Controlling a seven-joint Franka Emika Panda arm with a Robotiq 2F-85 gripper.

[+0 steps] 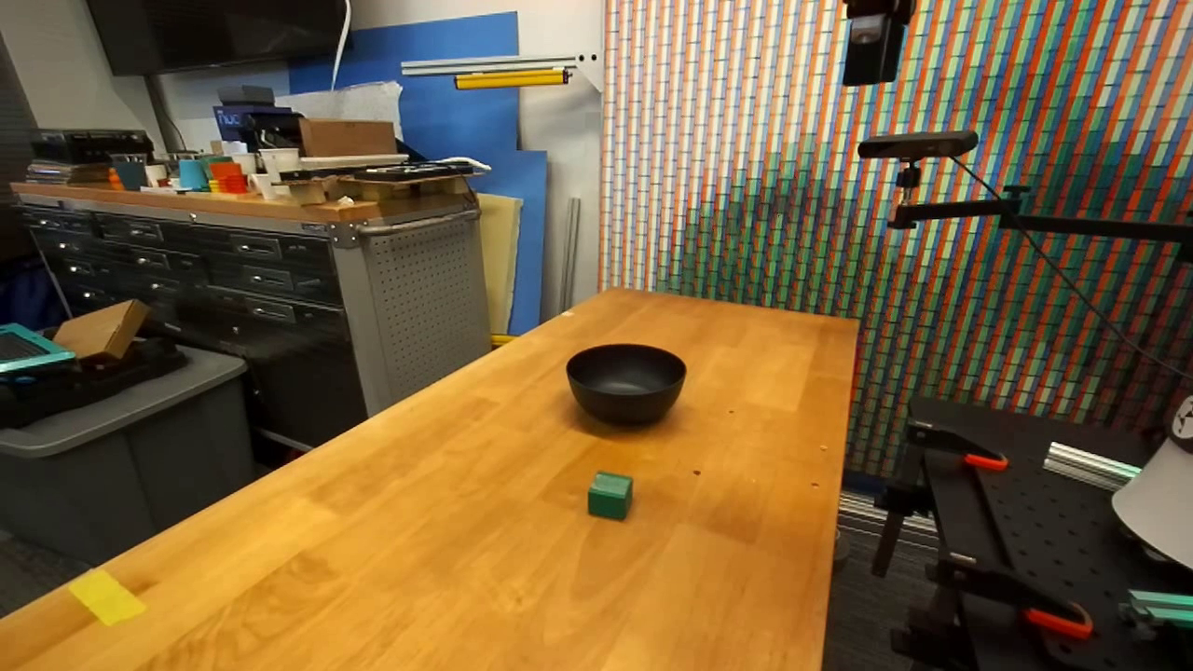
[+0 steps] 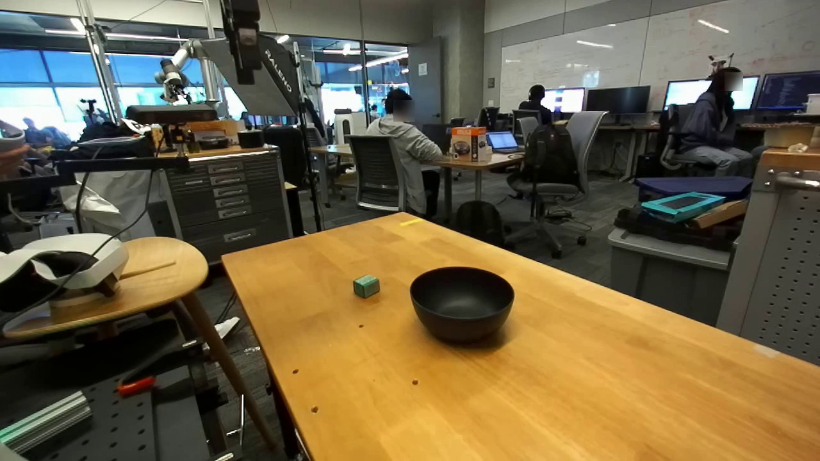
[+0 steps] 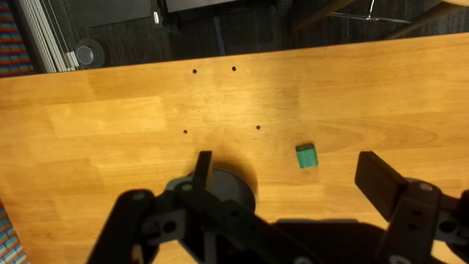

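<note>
A small green block rests on the wooden table, apart from a black bowl that stands upright. Exterior view 2 looks into the bowl, and its visible inside is empty; the block sits to its left there. From high above, my gripper faces down, its fingers wide apart with nothing between the fingertips. In the wrist view the block shows on the table far below, within the gap. One finger and the gripper body cover much of the bowl.
Around the block and bowl the tabletop is clear, with a strip of yellow tape at its near left. A camera on an arm stands off the right edge, above a black cart.
</note>
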